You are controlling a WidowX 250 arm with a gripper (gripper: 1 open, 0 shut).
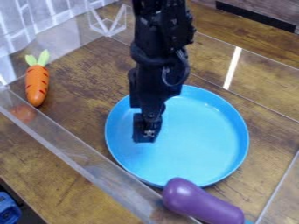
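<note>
My black gripper (152,109) hangs over the upper left part of a light blue plate (198,157), pointing down. Its fingers are dark and overlap in this view, and no object shows clearly between them. A toy carrot (37,86) with a green top lies on the wooden table at the left. A purple toy eggplant (201,201) lies at the bottom right, outside the plate.
A clear plastic wall runs diagonally along the lower left. A small blue object (7,210) sits in the bottom left corner. The wooden table (257,61) is bare at the upper right.
</note>
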